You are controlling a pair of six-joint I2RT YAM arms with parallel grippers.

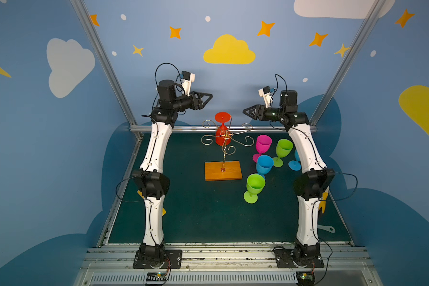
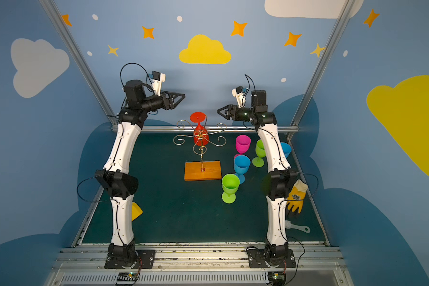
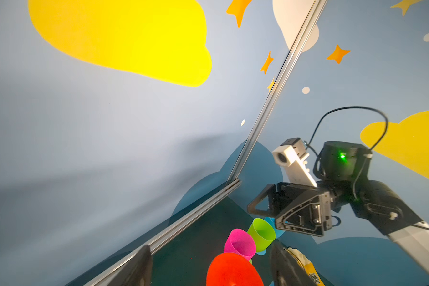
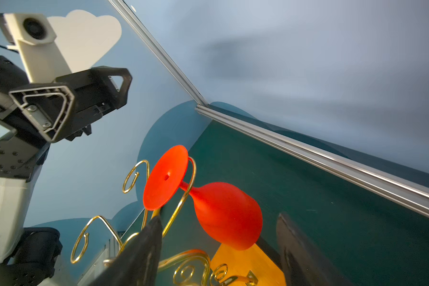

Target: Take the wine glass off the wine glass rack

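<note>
A red wine glass (image 1: 222, 133) hangs upside down in the gold wire rack (image 1: 223, 169), which stands on a wooden base (image 1: 209, 174); its foot (image 4: 164, 176) faces up. My left gripper (image 1: 208, 99) is raised above and left of the glass, open with nothing between its fingers. My right gripper (image 1: 247, 112) is above and right of the glass, also open and empty. Both point inward, the left one higher than the right. In the right wrist view the glass sits below, among the wire curls, between the blurred fingertips but apart from them.
Several goblets stand right of the rack: green (image 1: 252, 188), blue (image 1: 264, 164), pink (image 1: 263, 145). A yellow glove (image 2: 295, 195) and a brush (image 2: 298, 228) lie at the right edge; a yellow tool (image 2: 135, 212) at the left. The front middle is clear.
</note>
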